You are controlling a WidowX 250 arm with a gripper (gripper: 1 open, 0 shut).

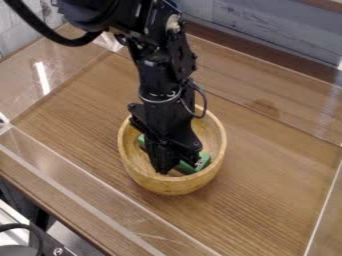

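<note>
A round light wooden bowl (181, 182) sits on the wooden table, with a green object (191, 163) lying inside it. My black gripper (168, 158) reaches down into the bowl over the green object, covering much of it. Whether the fingers are open or closed on it is hard to see.
Bare wooden tabletop (261, 200) surrounds the bowl to the right and left. A pale raised wall runs along the back, and cables hang at the lower left corner.
</note>
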